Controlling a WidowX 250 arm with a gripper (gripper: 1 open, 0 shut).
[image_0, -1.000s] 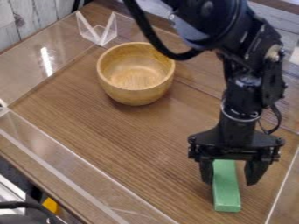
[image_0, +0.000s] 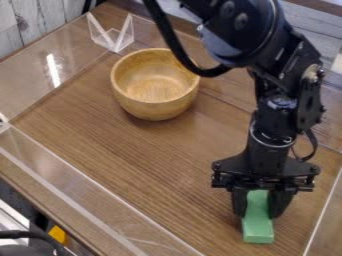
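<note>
A green block (image_0: 257, 226) lies lengthwise on the wooden table at the lower right of the camera view. The black gripper (image_0: 262, 200) is directly over its far end, fingers down on either side of it and hiding part of it. Whether the fingers press on the block cannot be made out.
A round wooden bowl (image_0: 156, 86) sits at the upper middle, with a clear plastic stand (image_0: 112, 32) behind it to the left. The table's centre and left (image_0: 107, 170) are bare. A clear plastic wall runs along the left side.
The gripper has come down around the block, and its fingers look closer together than a second ago. The block has barely moved.
</note>
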